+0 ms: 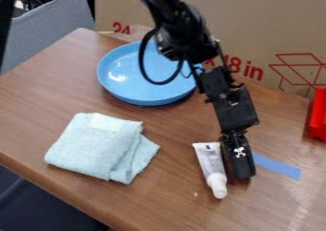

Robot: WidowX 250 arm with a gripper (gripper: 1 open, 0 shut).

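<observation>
My gripper point(238, 157) points down at the right of the table, beside a white tube point(212, 166) that lies lengthwise with its cap toward the front edge. The gripper's dark fingers are low at the tube's right side and look shut, with nothing visible between them. A strip of blue tape point(277, 166) lies on the wood just right of the gripper.
A folded pale cloth point(95, 144) lies at the front left of the table point(57, 92). A blue plate point(121, 82) sits behind the arm. A cardboard box point(274, 34) stands at the back, and a red object point(317, 115) at the right edge.
</observation>
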